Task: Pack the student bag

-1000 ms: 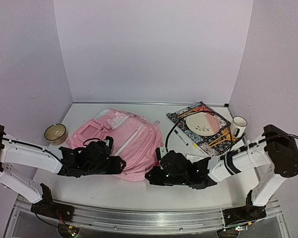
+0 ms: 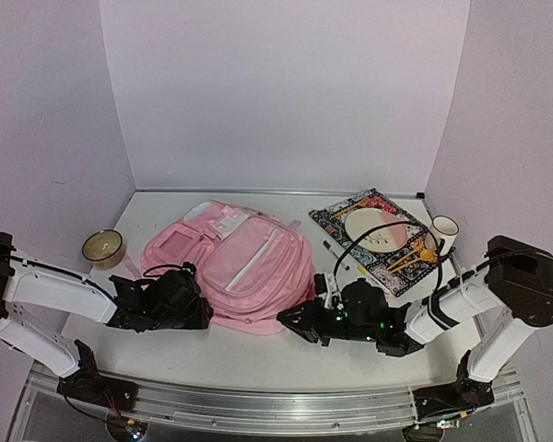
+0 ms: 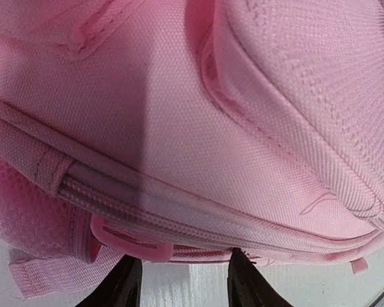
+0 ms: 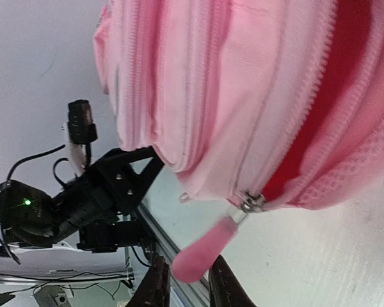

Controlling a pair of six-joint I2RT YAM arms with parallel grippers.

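The pink backpack (image 2: 249, 253) lies on the table. The top view shows my left gripper (image 2: 203, 313) at its lower left edge. In the left wrist view the left gripper is open, its fingers apart below a zipped seam and a pink plastic loop (image 3: 128, 243). My right gripper (image 2: 293, 322) is at the bag's lower right edge. The right wrist view shows a pink zipper pull (image 4: 205, 252) with its end between the tips of the right gripper; whether they grip it cannot be told. A partly unzipped opening shows red lining (image 4: 326, 121).
A patterned mat (image 2: 336, 221) with a plate (image 2: 364, 230) and orange utensils (image 2: 407, 258) lies at the back right, beside a white mug (image 2: 444, 230). A marker (image 2: 334, 251) lies left of it. A bowl (image 2: 103, 247) stands at far left. The front table strip is clear.
The bag has shifted slightly right. My left gripper has drawn back a little to the left. The right gripper has moved right and up slightly, and its wrist has turned.
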